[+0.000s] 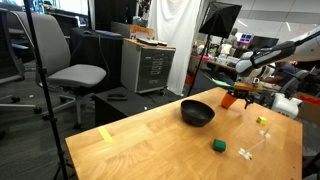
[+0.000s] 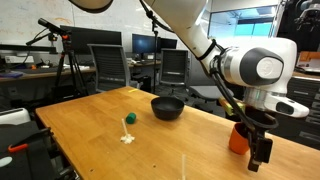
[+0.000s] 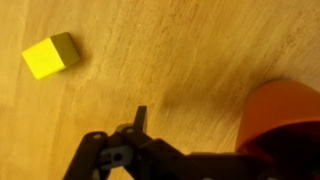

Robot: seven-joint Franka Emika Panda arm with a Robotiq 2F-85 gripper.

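The orange cup (image 2: pixel 239 138) stands on the right part of the wooden table, partly covered by the arm's hand in both exterior views. My gripper (image 2: pixel 249 146) is low over the table right beside the cup, its dark fingers apart. In the wrist view one finger (image 3: pixel 140 119) shows at the bottom, clear of the cup (image 3: pixel 277 112); the other side merges into the dark by the cup's opening, so whether it touches the cup is hidden. Nothing is seen held. A yellow block (image 3: pixel 50 56) lies apart on the wood.
A black bowl (image 1: pixel 197 113) sits near the table's back edge. A green block (image 1: pixel 219 145) and a small pale object (image 1: pixel 245 154) lie nearer the front. Bare wood (image 1: pixel 150 150) covers much of the left side.
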